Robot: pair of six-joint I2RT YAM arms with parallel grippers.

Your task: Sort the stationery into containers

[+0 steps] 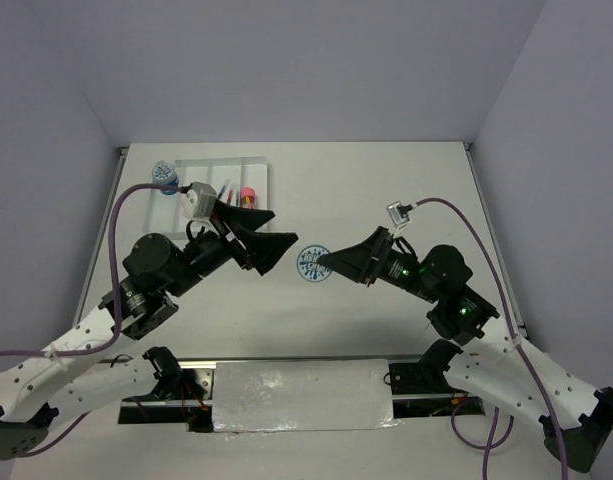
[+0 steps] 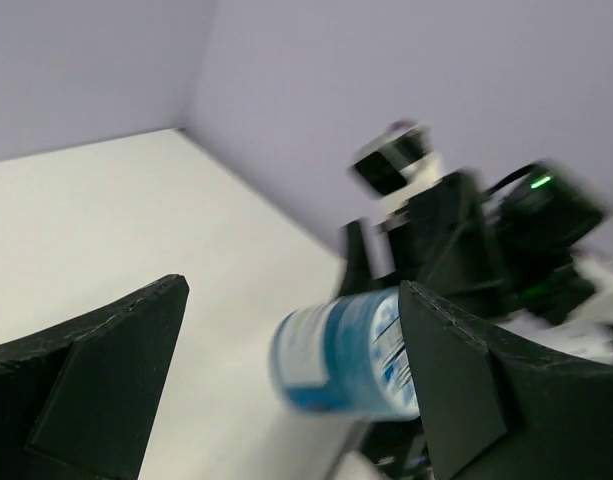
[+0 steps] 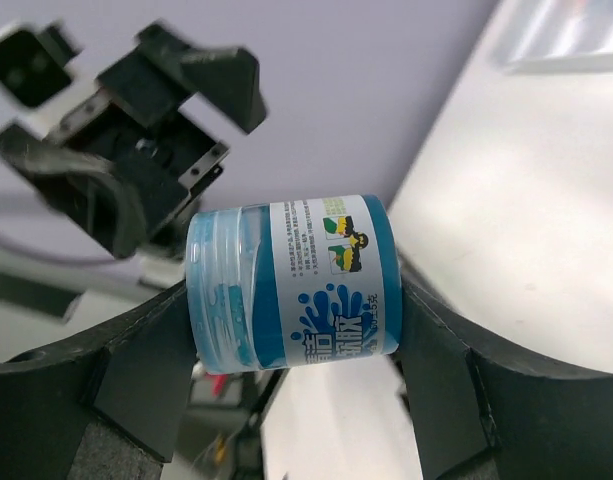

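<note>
A blue cylindrical jar with a white label is gripped in my right gripper, its sides between the two fingers. From the top view its round patterned end faces up at mid-table. To its left, my left gripper stands open and empty, apart from the jar. The left wrist view shows the jar beyond the left fingers, partly hidden by the right one. A white compartment tray at the back left holds pens and a pink-capped bottle, partly covered by the left arm.
A second blue jar stands in the tray's back left corner. The right half of the white table is clear at the back. Both arms reach close together over the centre.
</note>
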